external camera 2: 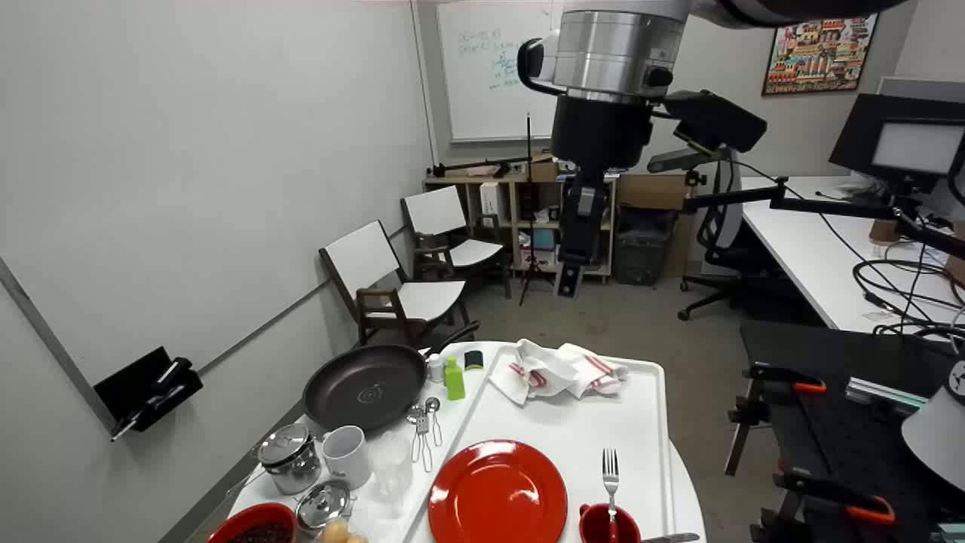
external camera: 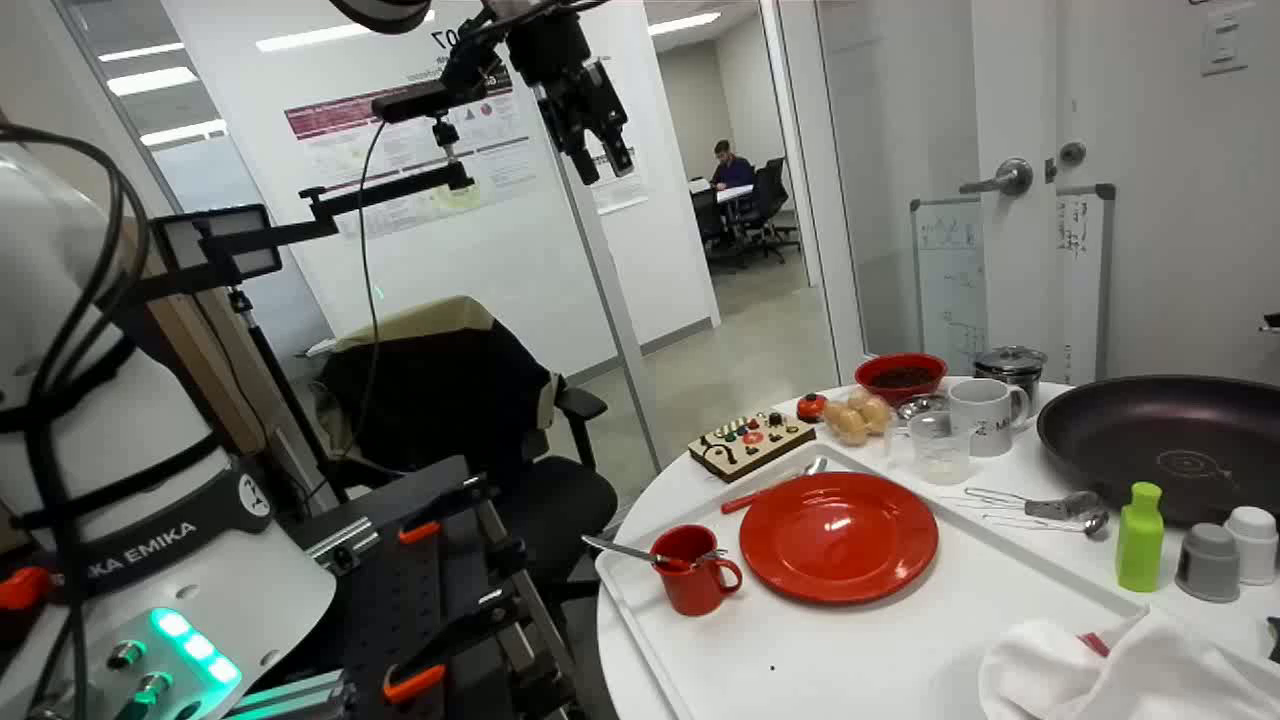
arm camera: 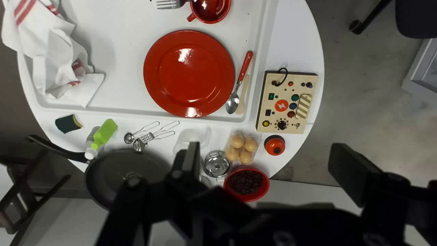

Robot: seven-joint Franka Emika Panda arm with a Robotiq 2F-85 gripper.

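Note:
My gripper (external camera: 606, 168) hangs high above the table, its two fingers apart and nothing between them. Seen from the wrist, the fingers frame the table's edge from well above. On the white tray (arm camera: 118, 53) lies a red plate (arm camera: 188, 73), empty. Beside the plate stands a red mug (external camera: 693, 584) with a fork (external camera 2: 611, 470) and a knife (external camera: 630, 552) in or across it. A spoon with a red handle (arm camera: 244, 65) rests between plate and tray rim, next to a pale wooden utensil (arm camera: 242, 96). A crumpled white cloth with red stripes (external camera 2: 543, 371) covers the tray's other end.
Along the tray's side stand a black pan (external camera 2: 366, 389), green bottle (external camera: 1140, 540), white mug (external camera: 990, 416), clear measuring cup (external camera: 936, 446), lidded pot (external camera 2: 289, 458), red bowl (arm camera: 246, 183), eggs (arm camera: 241, 147) and wooden button board (arm camera: 286, 102). The air around my gripper is clear.

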